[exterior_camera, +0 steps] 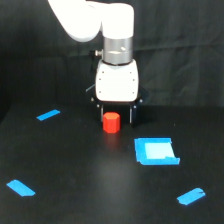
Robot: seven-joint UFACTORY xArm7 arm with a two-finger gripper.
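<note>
A small red block (111, 122) sits near the middle of the dark table. Directly over and behind it, my white arm reaches down from the top of the view. The gripper (114, 111) points downward close to the block. Its dark fingers blend into the black background, so their spacing and any contact with the block cannot be made out.
To the block's right lies a white patch framed by blue tape (157, 151). Blue tape strips mark the table at the left (48, 115), front left (20, 188) and front right (191, 196). The front middle is clear.
</note>
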